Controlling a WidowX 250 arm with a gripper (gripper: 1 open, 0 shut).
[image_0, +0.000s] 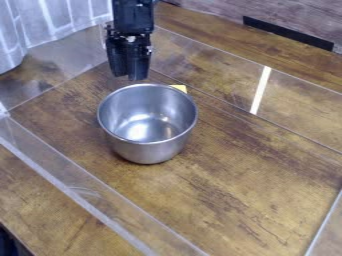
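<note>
A steel bowl (147, 130) stands upright on the wooden table (241, 170). Just behind and above its far rim hangs the black gripper (130, 72), pointing down; its fingers are small and dark, so their opening is hard to make out. A small yellow object (178, 87) lies behind the bowl to the right, partly hidden by it.
Clear plastic edges or panels (47, 165) border the work area. A pale curtain (27, 35) hangs at the back left, and a white strip (261, 90) lies on the right. The table right of and in front of the bowl is clear.
</note>
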